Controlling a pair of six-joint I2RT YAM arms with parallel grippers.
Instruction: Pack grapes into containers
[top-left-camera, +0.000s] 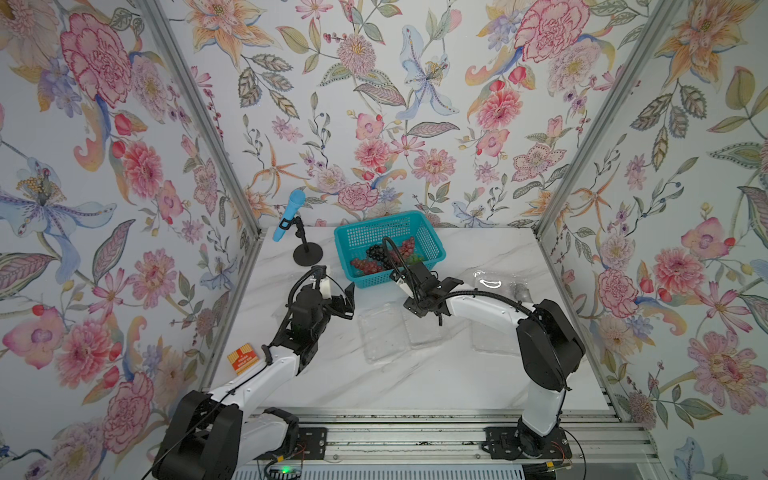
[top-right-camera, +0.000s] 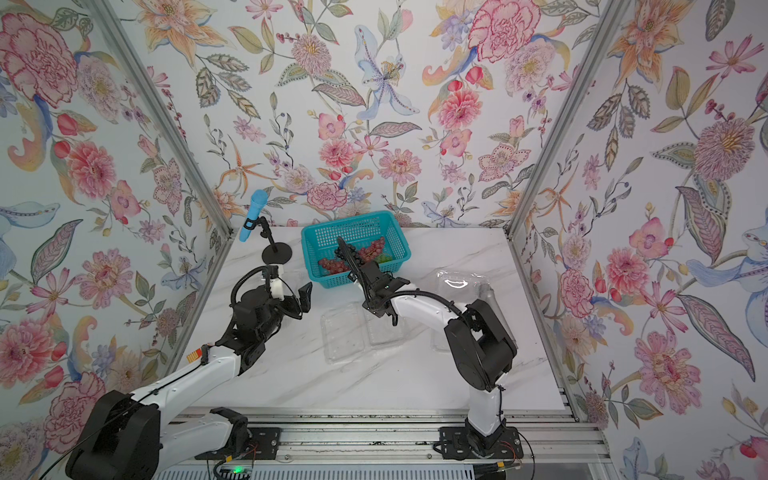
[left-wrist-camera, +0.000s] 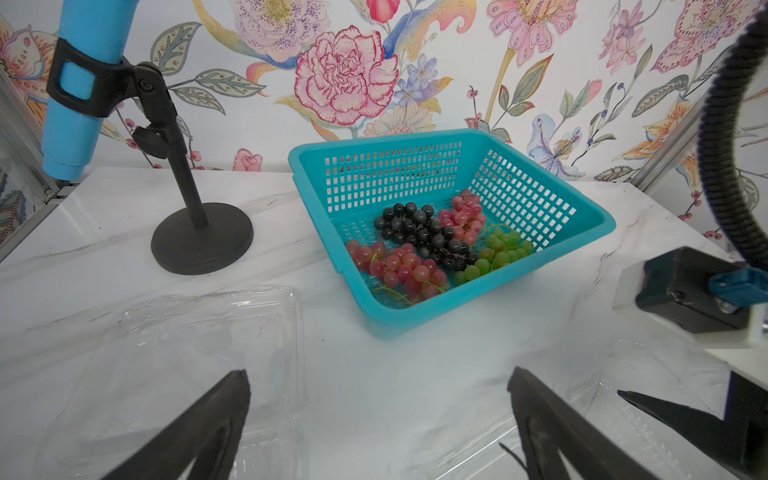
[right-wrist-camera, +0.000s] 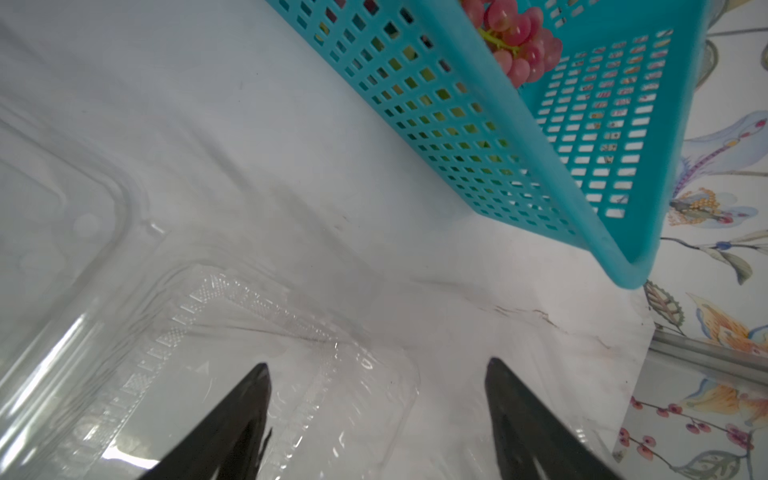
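Red, black and green grape bunches lie in the teal basket (left-wrist-camera: 384, 317) at the back of the table. In the left wrist view the black grapes (left-wrist-camera: 424, 232) sit in the middle, red grapes (left-wrist-camera: 404, 270) in front and green grapes (left-wrist-camera: 496, 254) at the right. A clear container (left-wrist-camera: 216, 368) shows at lower left there. My left gripper is open and empty, left of the basket's front. My right gripper stands open with nothing between its fingers, above another clear container (right-wrist-camera: 240, 344) in front of the basket. Two clear containers (top-left-camera: 382, 334) lie side by side mid-table.
A blue object on a black stand (top-left-camera: 307, 253) stands left of the basket. More clear plastic (top-left-camera: 496, 340) lies at the right, and an orange box (top-left-camera: 242, 358) at the left edge. The front of the table is clear.
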